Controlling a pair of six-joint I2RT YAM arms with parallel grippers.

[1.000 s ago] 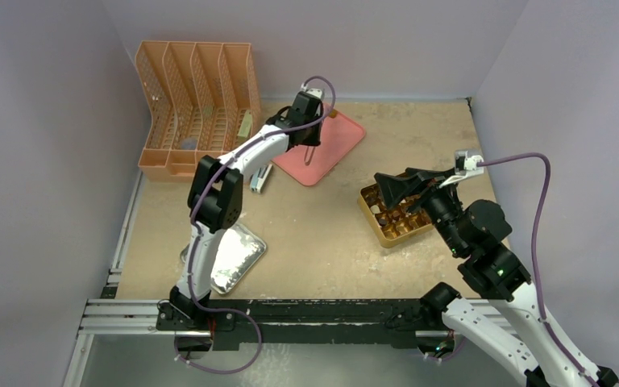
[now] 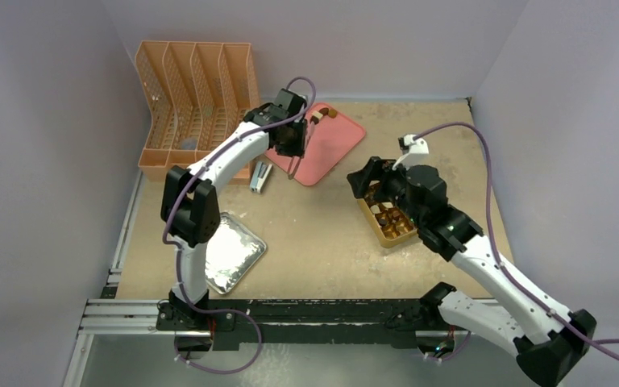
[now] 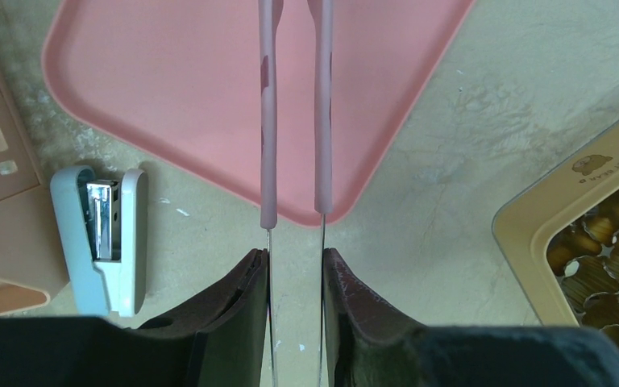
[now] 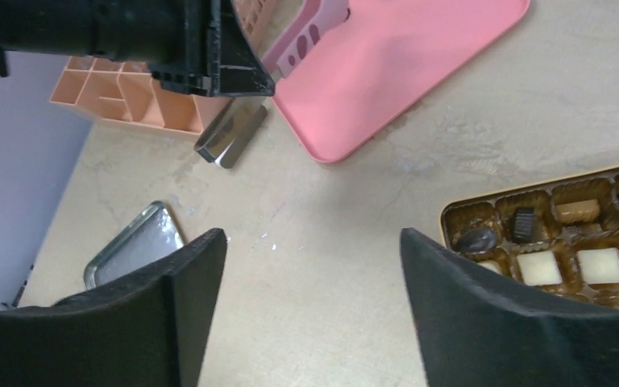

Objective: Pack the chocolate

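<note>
My left gripper is shut on a pair of tongs (image 3: 267, 137) with pink arms, which stretch out over the pink tray (image 2: 334, 157). A few brown and pale chocolates (image 2: 333, 113) lie at the tray's far end, partly covered by the left arm. On the right stands the gold chocolate box (image 2: 377, 230); brown, dark and white pieces (image 4: 539, 268) sit in its compartments. Above the box's far end hovers my right gripper, its fingers apart and nothing between them; in the top view it hides part of the box.
An orange divided rack (image 2: 197, 101) stands at the back left. Beside it lies a light-blue stapler (image 2: 261, 176), close to the pink tray. A silver lid or tray (image 2: 234, 254) rests at the front left. The middle of the table is bare.
My left gripper has drifted left and slightly toward the front with the tongs. The right gripper has moved left over the box's far end, its arm swinging left.
</note>
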